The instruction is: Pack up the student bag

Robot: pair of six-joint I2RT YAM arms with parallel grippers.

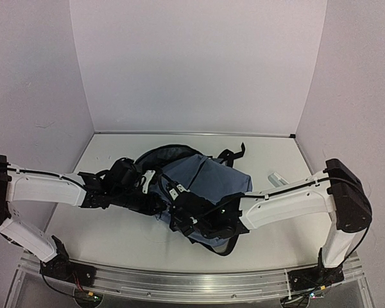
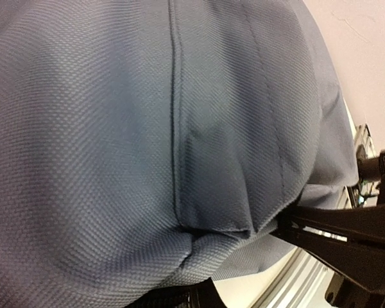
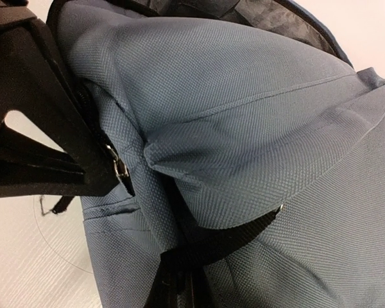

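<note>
The blue-grey bag (image 1: 208,179) lies on the table with its dark opening towards the back left. In the top view my left gripper (image 1: 159,204) and right gripper (image 1: 174,215) meet closely at the bag's front left edge. In the right wrist view, the right gripper has its fingers close together on the end of a black strap (image 3: 234,244) of the bag. A metal zip pull (image 3: 120,165) sits at the tip of the left gripper's fingers (image 3: 54,115). Fabric covers most of the left fingertips in the left wrist view, so their gap is hidden.
A small pale object (image 1: 277,179) lies right of the bag, near the right arm. A black strap (image 1: 232,154) sticks out at the bag's back. The table (image 1: 115,240) is clear at the front left and along the far edge. Walls stand on three sides.
</note>
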